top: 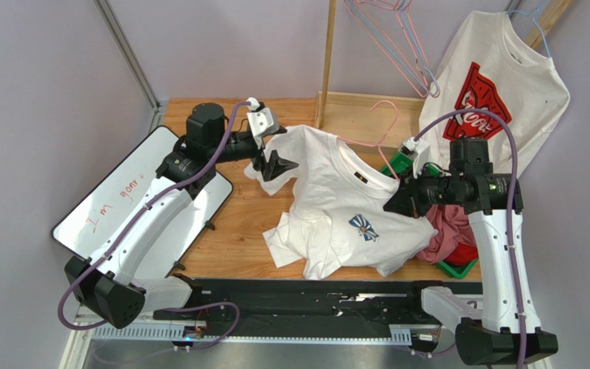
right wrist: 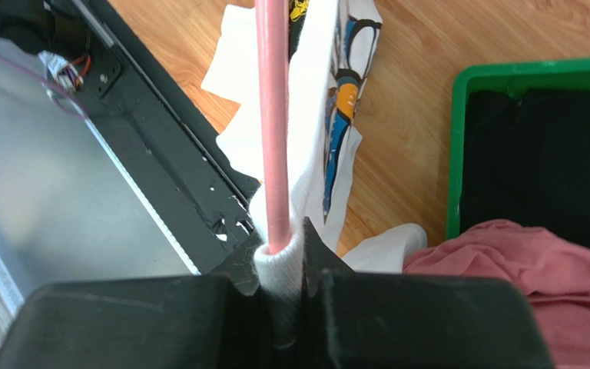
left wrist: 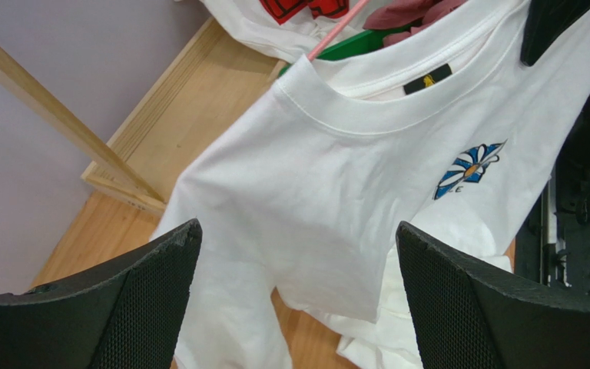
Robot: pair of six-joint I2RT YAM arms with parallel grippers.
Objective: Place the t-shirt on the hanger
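Observation:
The white t-shirt [top: 336, 215] with a blue print is draped over a pink hanger [top: 369, 143], whose hook stands up from the neckline. My right gripper [top: 398, 201] is shut on the shirt's collar and the hanger; in the right wrist view the pink bar [right wrist: 273, 138] runs up from between its fingers. My left gripper [top: 271, 157] stands open over the shirt's left shoulder, apart from the cloth. In the left wrist view that shoulder [left wrist: 275, 138] lies below and ahead of the open fingers, with the lower folds resting toward the wooden table.
A green bin [right wrist: 457, 146] with pink and dark cloth stands at the right. A wooden rack base [top: 352, 115] stands behind, with spare hangers [top: 398, 38] and another shirt [top: 521, 92] above. A whiteboard [top: 91, 231] lies at the left.

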